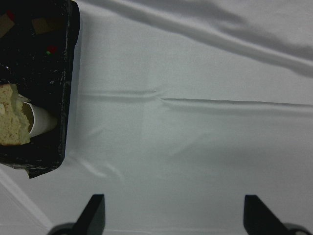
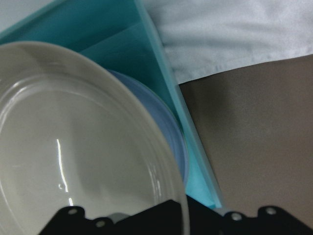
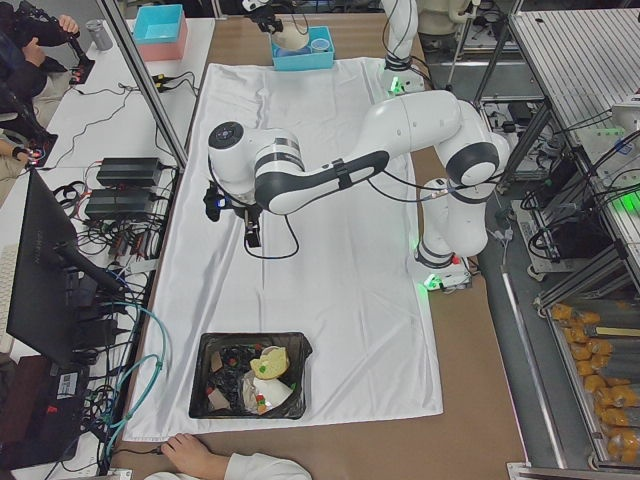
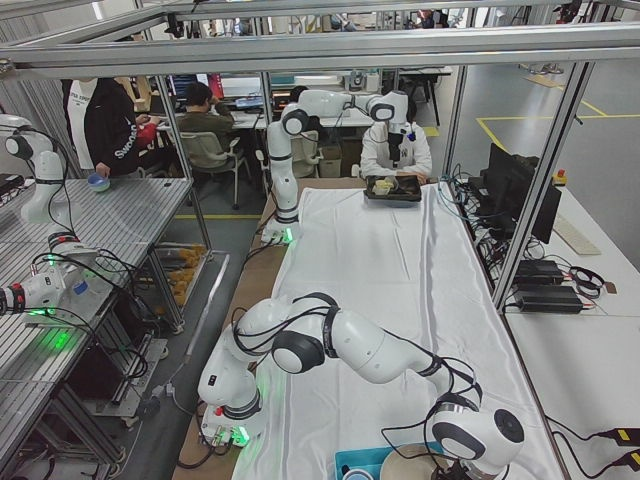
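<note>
My left gripper hangs open over the white cloth point(image 3: 330, 300), nothing between its fingers, beside the black bin point(image 1: 54, 83) holding a bread piece point(image 1: 12, 115), a paper cup point(image 1: 43, 121) and litter. At the far end in the camera left view, my right gripper is shut on the rim of a cream plate point(image 2: 93, 137). The plate is over a light-blue tub point(image 2: 166, 68), with a blue dish point(image 2: 171, 132) beneath it; whether it touches the tub cannot be told.
Monitors point(image 3: 45, 270) and cables line one side of the table, a metal-topped bench point(image 3: 570, 80) the other. A person's hand point(image 3: 185, 455) rests at the table edge by the bin. The cloth between bin and tub is clear.
</note>
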